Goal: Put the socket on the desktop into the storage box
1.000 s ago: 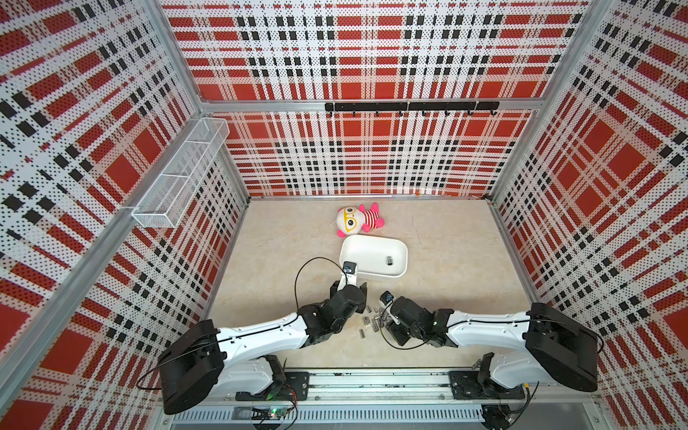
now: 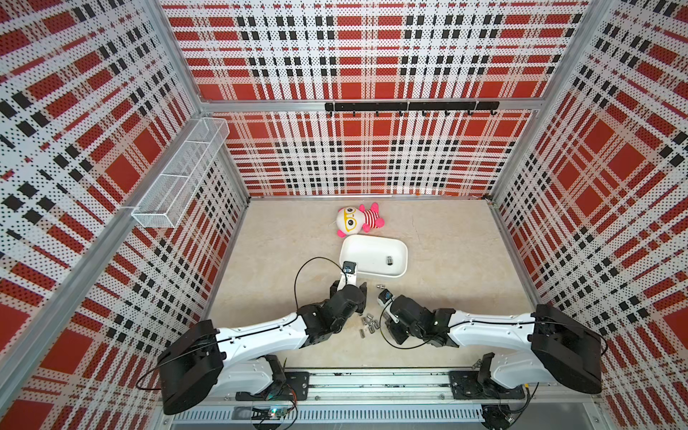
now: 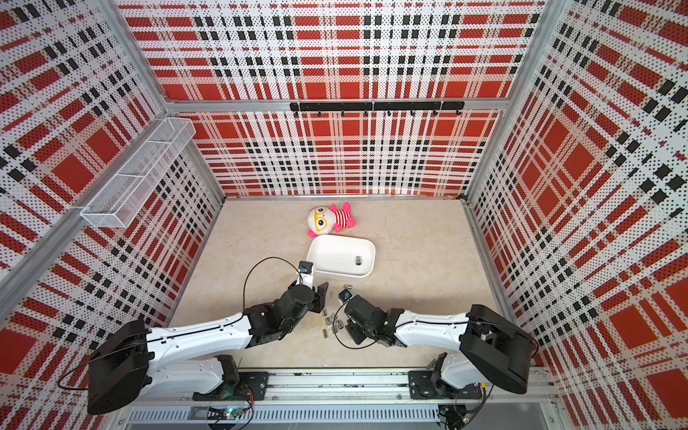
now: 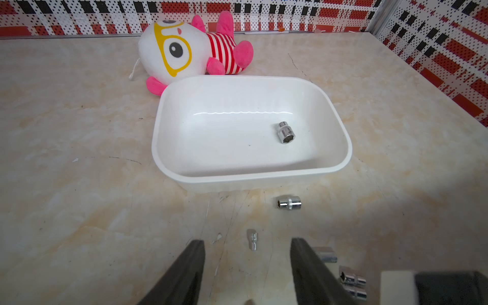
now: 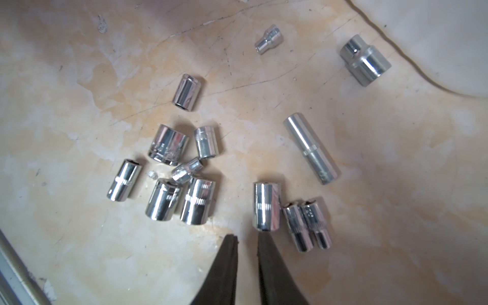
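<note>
The storage box is a white tray [image 4: 254, 175] with one silver socket [image 4: 285, 133] inside. Just outside its front rim lies another socket [image 4: 289, 203]. A tiny socket [image 4: 253, 241] appears on the table between the spread fingers of my open left gripper. More sockets are scattered in the right wrist view, including a long one [image 5: 311, 148] and a cluster around a wide one [image 5: 168, 145]. My right gripper has its fingers close together, a narrow gap between them with nothing visible inside. Near its tips lies an upright-looking socket [image 5: 267, 206], beside two slim ones [image 5: 297, 227].
A pink and white plush toy [image 4: 178, 50] lies behind the tray. A wire basket [image 2: 182, 172] hangs on the left wall. Both arms stand close together in front of the tray. The table is bare to the tray's right.
A socket now shows just in front of the tray, where the table was bare a second ago. My right arm has shifted slightly. The left arm stays still.
</note>
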